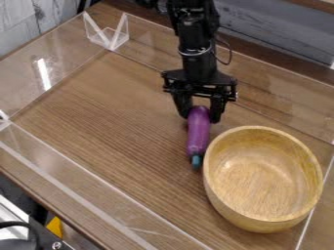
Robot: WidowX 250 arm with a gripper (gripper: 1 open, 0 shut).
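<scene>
My black gripper (198, 107) is down over a long purple object (198, 137) with a small teal tip, which lies on the wooden table. The fingertips are at the object's upper end, closed around it as far as shows; the grip itself is partly hidden by the gripper body.
A large tan bowl (261, 176) fills the lower right, close beside the purple object. A clear plastic V-shaped piece (107, 31) stands at the upper left. The left and middle of the wooden table (92, 127) are clear.
</scene>
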